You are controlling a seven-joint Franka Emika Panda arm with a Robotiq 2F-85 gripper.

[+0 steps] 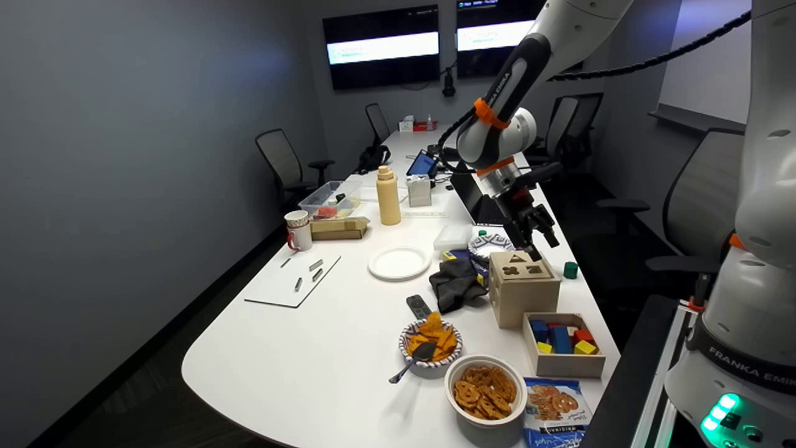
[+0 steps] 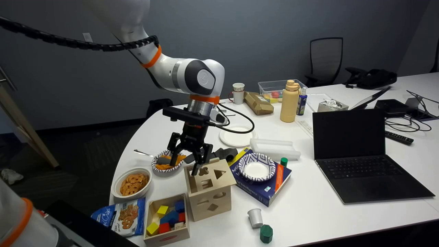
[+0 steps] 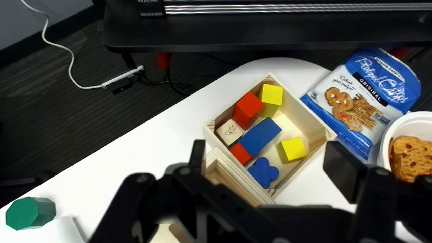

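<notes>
My gripper (image 2: 185,160) hangs open above the wooden shape-sorter box (image 2: 210,201), its fingers wide apart and nothing between them. The sorter's lid has cut-out shapes, and its side has more openings. Beside it stands a shallow wooden tray (image 3: 309,108). Inside this tray lie a red block (image 3: 247,109), two yellow blocks, a blue block (image 3: 261,135), a blue flower-shaped block (image 3: 264,172), a smaller red piece and a wooden cube (image 3: 229,132) with a 4 on it. A green prism (image 2: 266,234) rests on the table near a small silver cup (image 2: 255,218).
A pretzel bag (image 1: 556,414), a bowl of pretzels (image 1: 485,392) and a patterned bowl of chips (image 1: 430,343) crowd the near side. Behind the sorter, a blue book (image 2: 263,193) carries a patterned bowl (image 2: 257,166). An open laptop (image 2: 372,179) sits farther along. The table's left part has free room.
</notes>
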